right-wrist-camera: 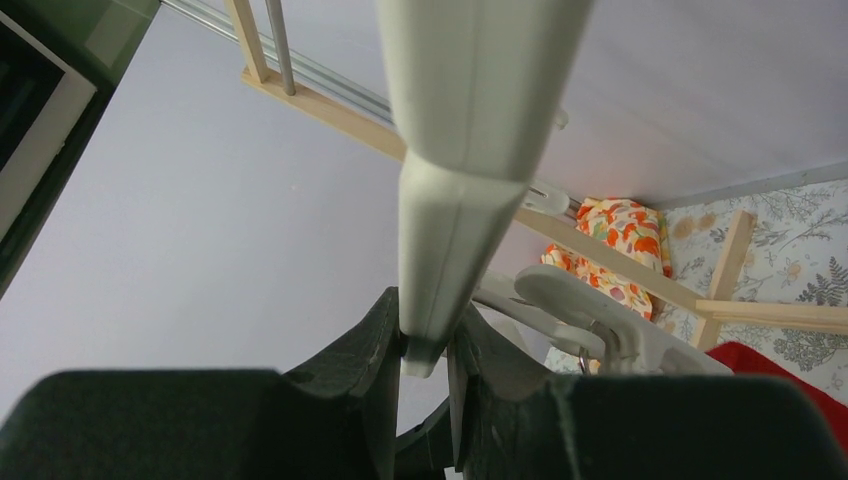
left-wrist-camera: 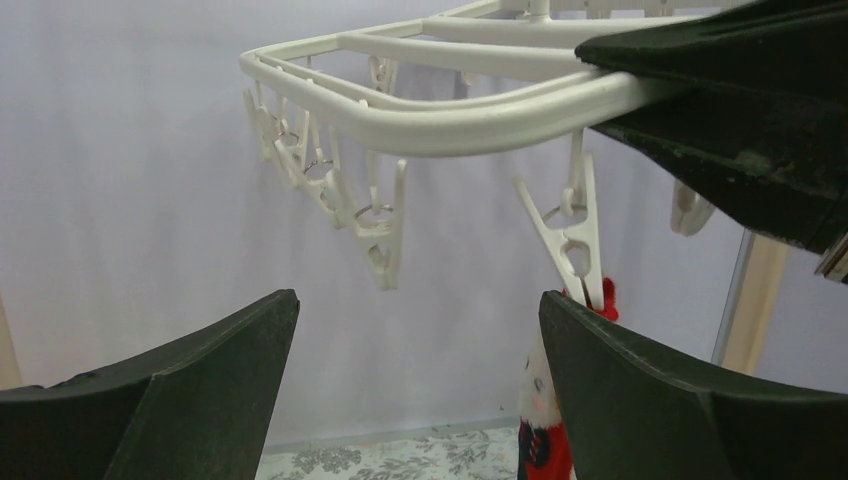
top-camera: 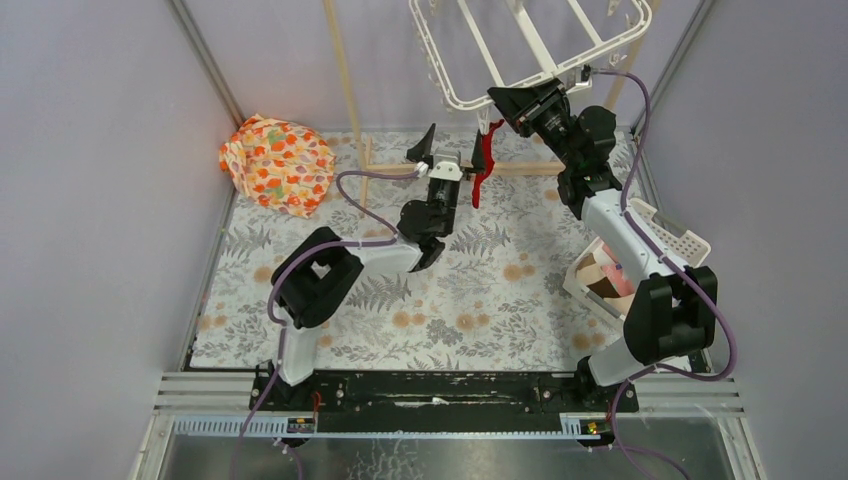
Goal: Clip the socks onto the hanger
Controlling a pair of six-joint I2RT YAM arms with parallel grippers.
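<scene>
A white hanger (top-camera: 540,60) with dangling clips spans the top. A red sock (top-camera: 483,160) hangs from it; in the left wrist view its top sits at a white clip (left-wrist-camera: 580,240). My left gripper (top-camera: 444,145) is open just left of the sock, a fingertip by its side, nothing visibly held. In the left wrist view, its right finger partly hides the sock below the clips. My right gripper (top-camera: 530,100) is shut on the hanger's white bar, which fills the middle of the right wrist view.
A white basket (top-camera: 690,240) with more items stands at the right. An orange floral cloth (top-camera: 275,165) lies back left. A wooden frame (top-camera: 520,170) runs along the back. The middle floor is clear.
</scene>
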